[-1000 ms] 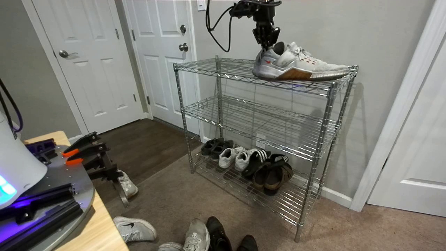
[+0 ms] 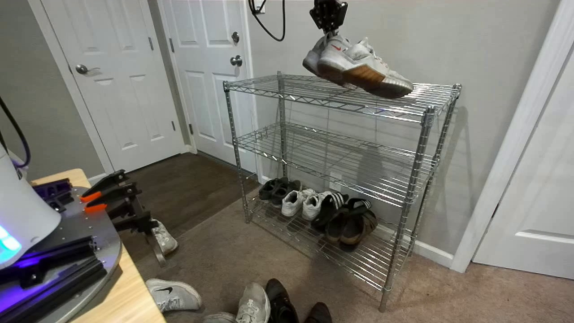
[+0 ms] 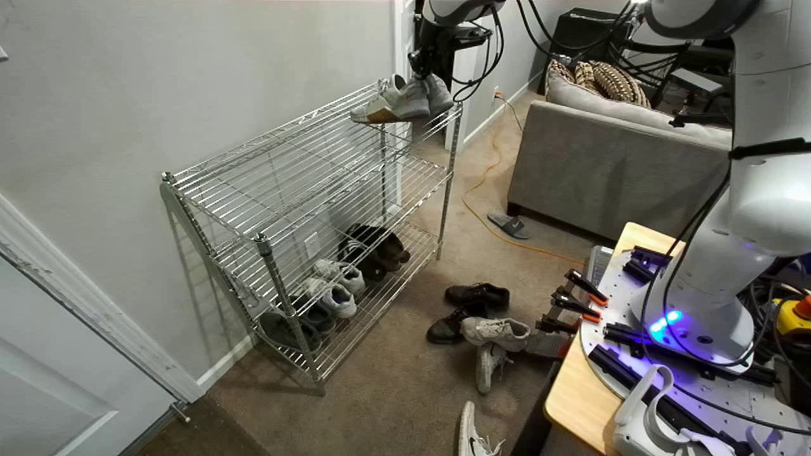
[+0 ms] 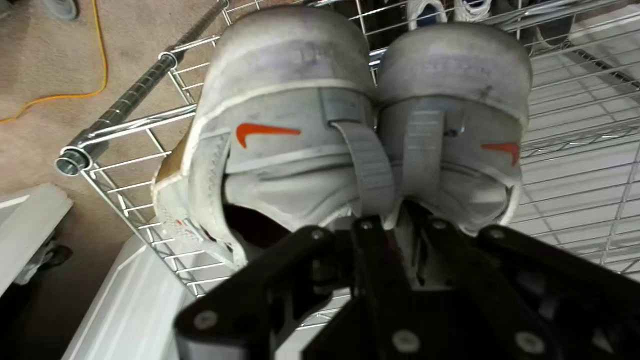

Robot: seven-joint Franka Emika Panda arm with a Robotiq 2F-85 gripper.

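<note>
A pair of whitish Nike sneakers hangs from my gripper by the heels, above the top tier of the wire rack. In exterior view 1 the near sneaker tilts toe-down, its tan and grey sole showing. Seen from the wrist, the left sneaker and right sneaker lie side by side, heels and orange swooshes toward the camera. My gripper is shut on the inner heel parts of both, near their pull loops. Just what lies between the fingertips is partly hidden. Exterior view 2 shows the sneakers near the rack's far end.
On the rack's bottom tier stand black shoes, white shoes and dark sandals. The middle tier is bare. Loose shoes, among them a grey Nike sneaker, lie on the carpet. A wall stands close behind the rack.
My gripper and the sneakers have risen and shifted left in exterior view 1. A second ago the pair sat level on the top tier; now it is tilted toe-down above it.
</note>
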